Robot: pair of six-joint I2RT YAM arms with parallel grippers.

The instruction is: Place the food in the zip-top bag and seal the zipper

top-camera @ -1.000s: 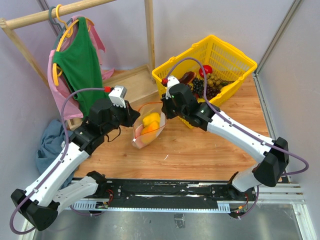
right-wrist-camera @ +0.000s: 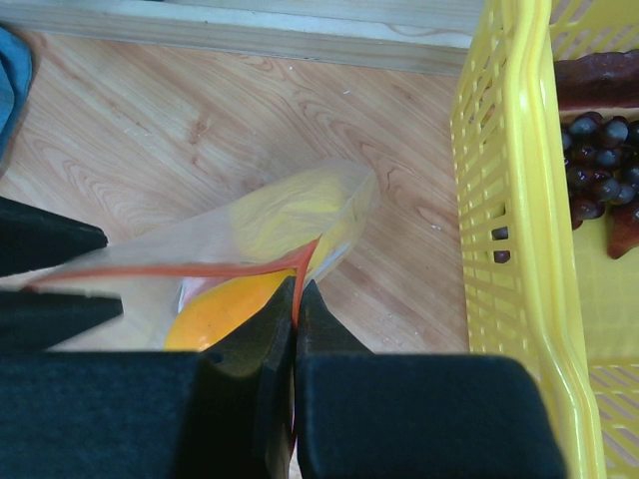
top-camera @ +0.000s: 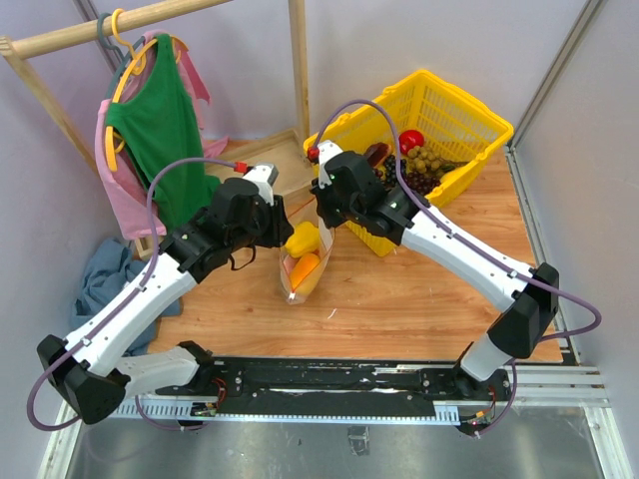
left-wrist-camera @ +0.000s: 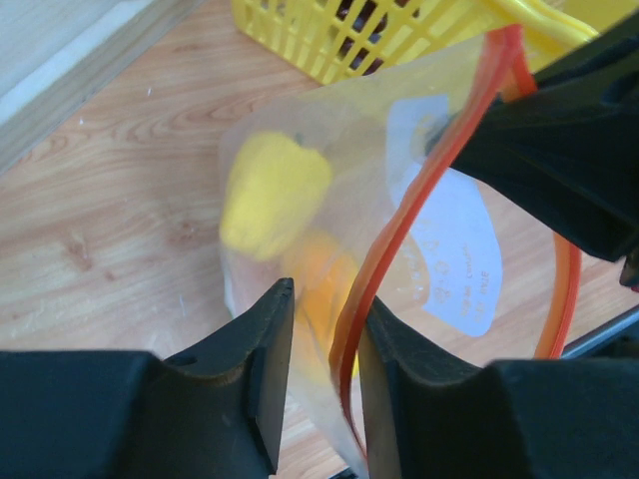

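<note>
The clear zip top bag (top-camera: pixel 324 261) stands on the table between my arms, its mouth edged by a red zipper strip (left-wrist-camera: pixel 401 222). Through its wall show a yellow food piece (left-wrist-camera: pixel 275 195), an orange one (right-wrist-camera: pixel 225 311) and a partly hidden pinkish one. My right gripper is shut on the bag's red rim, which runs down between its fingers. At the other side of the mouth, my left gripper is part open; the red rim passes between its fingers with gaps beside it.
A yellow basket (top-camera: pixel 489 120) with grapes (right-wrist-camera: pixel 604 165) and other produce stands at the back right, close to the right gripper. Behind the bag lies a wooden base (top-camera: pixel 270 165). Clothes hang at the back left; blue cloth (top-camera: pixel 105 289) lies left. The front table is clear.
The left gripper has moved right. The right gripper shifted slightly left with its side of the rim, and the mouth is narrower.
</note>
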